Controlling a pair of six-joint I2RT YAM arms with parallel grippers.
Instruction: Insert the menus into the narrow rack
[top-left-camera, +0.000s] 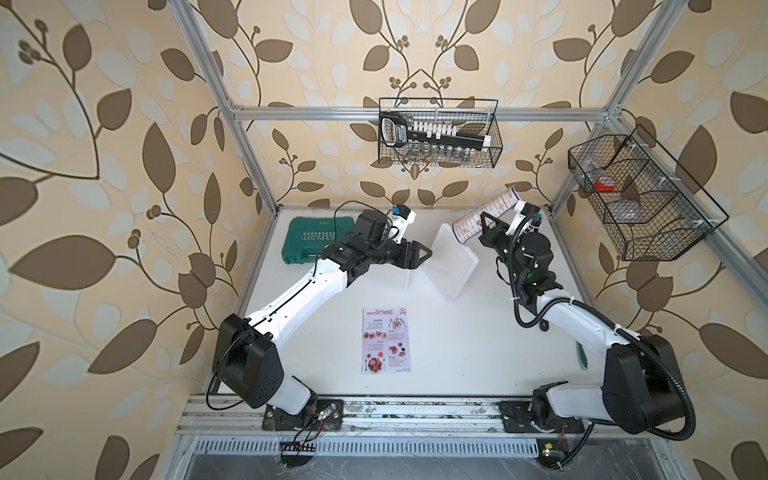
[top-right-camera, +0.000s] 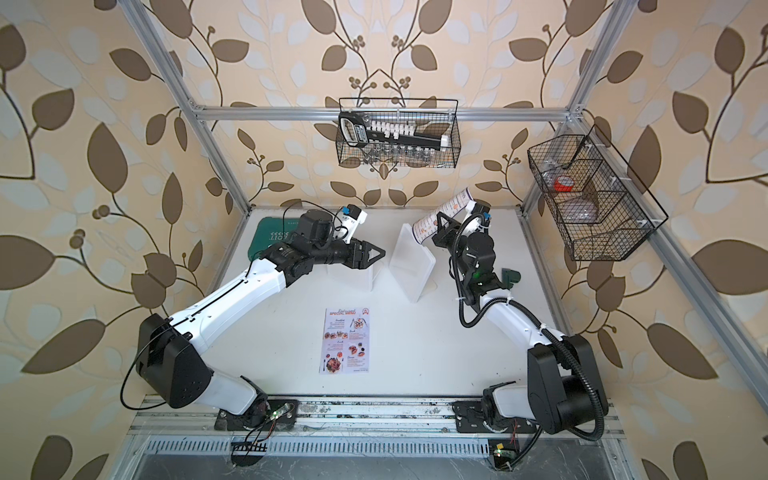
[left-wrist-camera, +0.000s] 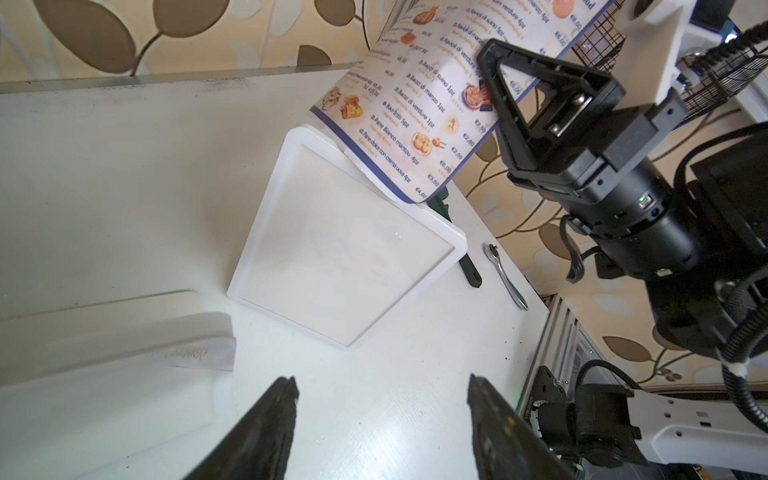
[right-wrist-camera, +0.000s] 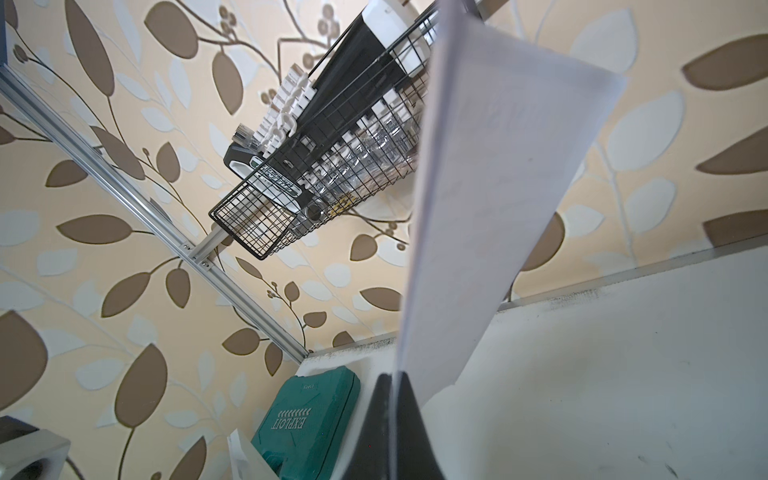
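Observation:
A white rack (top-left-camera: 449, 268) stands at an angle mid-table; its rimmed face (left-wrist-camera: 340, 236) fills the centre of the left wrist view. Above it a printed menu (left-wrist-camera: 432, 88) slants upward, held by my right gripper, which is shut on its edge. The menu's lower edge meets the rack's top edge; whether it is inside cannot be told. In the right wrist view the menu (right-wrist-camera: 504, 176) rises from the fingertips. My left gripper stands open and empty, just left of the rack. Another menu (top-left-camera: 385, 340) lies flat near the table's front.
A second white holder (left-wrist-camera: 120, 360) is left of the rack, partly under my left gripper in the top views. A green case (top-left-camera: 308, 238) sits at the back left. Wire baskets (top-left-camera: 440, 136) hang on the walls. The front right of the table is mostly clear.

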